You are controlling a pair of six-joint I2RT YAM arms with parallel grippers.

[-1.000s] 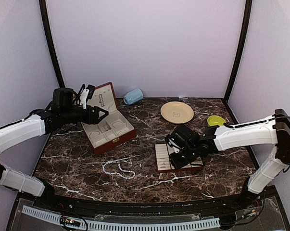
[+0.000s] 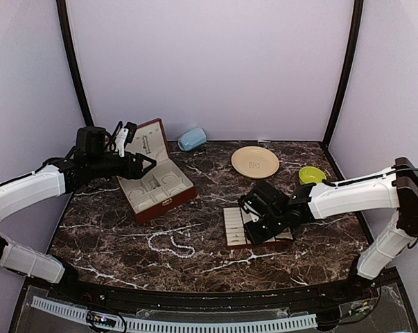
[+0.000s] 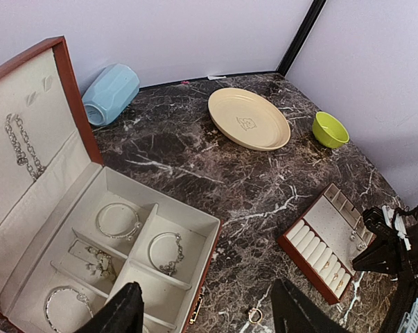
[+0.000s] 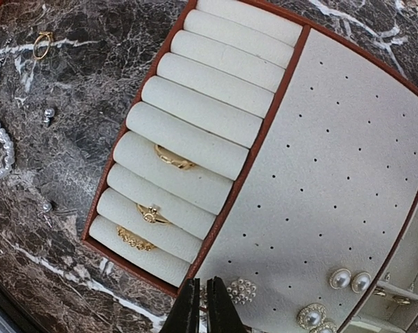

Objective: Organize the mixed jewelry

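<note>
My right gripper is shut at the lower edge of the earring board (image 4: 312, 152), a small pearl-cluster earring partly showing between its fingertips. Right beside it sits a matching cluster earring (image 4: 242, 291). Pairs of pearl earrings (image 4: 340, 278) are set farther right. White rolls (image 4: 188, 128) on the tray's left hold several gold rings. Over the jewelry box (image 3: 207, 267), my left gripper stands open and empty. Bracelets (image 3: 118, 220) lie in the box's compartments, and a chain necklace (image 3: 23, 147) hangs in its lid.
Loose on the marble lie a gold ring (image 4: 44, 46), a pearl necklace (image 2: 170, 245) and small pearl studs (image 4: 49, 113). A blue cup (image 3: 111, 95), a beige plate (image 3: 249, 119) and a green bowl (image 3: 330, 130) stand toward the back. Tabletop with a gold ring and small studs on it separates box and tray.
The right gripper stays over the tray, with hardly any shift. The left arm and the objects on the table look unmoved.
</note>
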